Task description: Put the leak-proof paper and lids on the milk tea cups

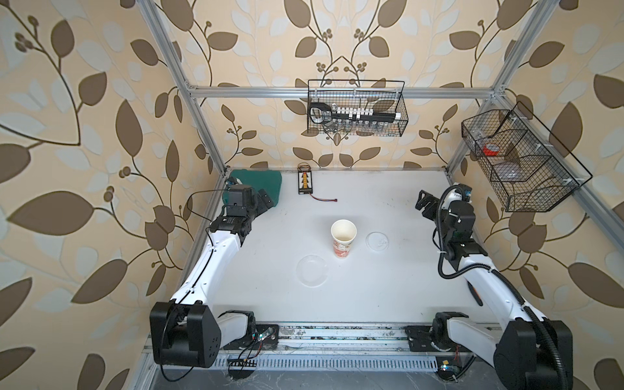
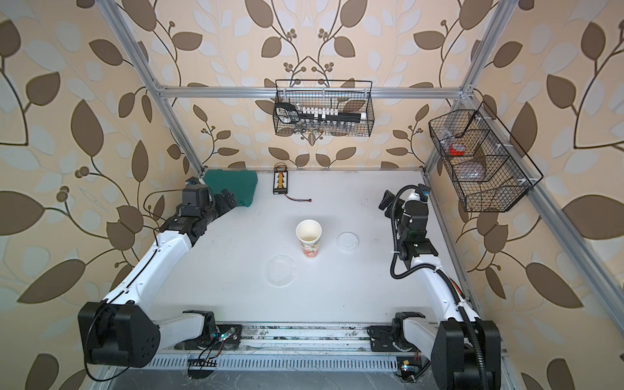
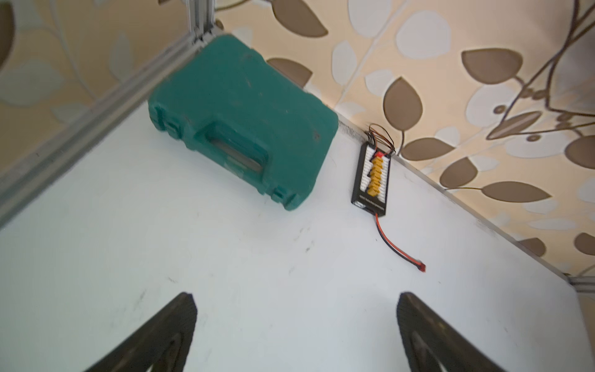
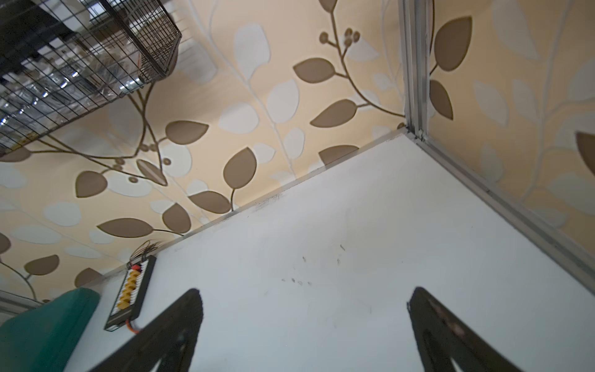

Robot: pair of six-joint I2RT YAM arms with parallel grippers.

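A patterned paper cup (image 1: 342, 249) stands upright and open-topped near the middle of the white table. Left of it and closer to the front lies a thin translucent disc (image 1: 312, 270), flat on the surface. A smaller clear round lid (image 1: 377, 241) rests to the cup's right. My left gripper (image 1: 265, 199) is raised at the table's left side, well away from the cup; its fingers (image 3: 164, 334) are wide apart over bare table. On the right side my right gripper (image 1: 423, 200) is likewise open and empty, clear of both discs.
A green case (image 3: 248, 111) sits in the back left corner, beside a black board with yellow connectors (image 3: 373, 176) and a red-tipped cable. Wire baskets (image 1: 357, 123) hang on the back and right walls. The table's back right is bare.
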